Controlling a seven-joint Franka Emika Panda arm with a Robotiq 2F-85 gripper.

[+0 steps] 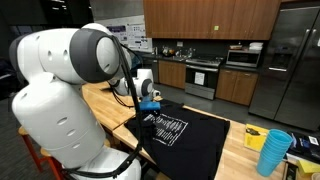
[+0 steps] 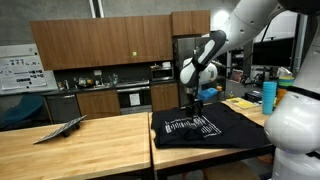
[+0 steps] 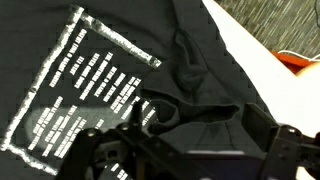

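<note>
A black cloth with a white printed block, apparently a shirt point(image 1: 195, 138), lies spread over the wooden table. Its white print point(image 3: 75, 90) fills the left of the wrist view, and raised folds point(image 3: 190, 105) bunch up beside it. My gripper looks down on those folds, its dark fingers apart at the lower edge of the wrist view and nothing held between them. From outside, the gripper point(image 1: 149, 112) is over the cloth's left part, in front of the white arm. How far its tips are above the fabric cannot be made out.
A stack of blue cups point(image 1: 273, 152) stands at the table's right end, near a yellow item point(image 1: 256, 137) and other small goods. Bare wood point(image 2: 80, 150) stretches wide on the other side of the cloth. Kitchen cabinets and a stove are far behind.
</note>
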